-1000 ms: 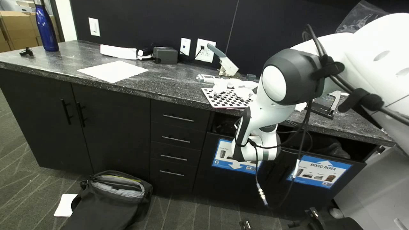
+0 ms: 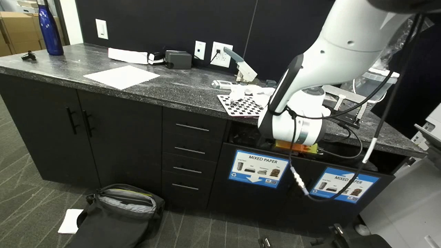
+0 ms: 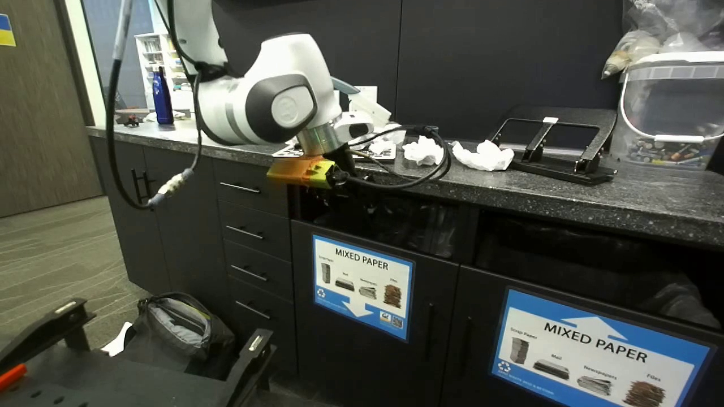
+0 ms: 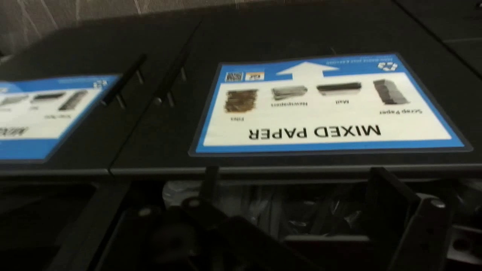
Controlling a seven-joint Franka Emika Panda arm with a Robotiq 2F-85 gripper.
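My gripper is open in the wrist view, its dark fingers [image 4: 391, 189] wide apart. Nothing shows between them but the shadowed opening of the bin cabinet, where clear plastic [image 4: 266, 207] is visible behind. Exterior view 2 has the wrist, with its orange-yellow part [image 3: 302, 172], at the counter's front edge near the left bin slot; the fingertips are hard to make out there. Crumpled white papers [image 3: 424, 150] lie on the counter, with another crumpled piece [image 3: 483, 156] to their right. Below the slot, a blue and white MIXED PAPER sign [image 4: 334, 106] appears upside down in the wrist view.
A checkered board [image 2: 237, 108] lies at the counter's front edge, with a stapler [image 2: 246, 71] behind it. A black laptop stand [image 3: 563, 142] and a clear bucket [image 3: 668, 115] occupy the right side. A flat white sheet [image 2: 122, 77] rests further left. Loose cables hang around the arm.
In exterior view 1 the arm's wrist has risen and shifted right, from in front of the left sign to the counter edge. The orange-yellow part is now visible. The counter objects in sight have not moved.
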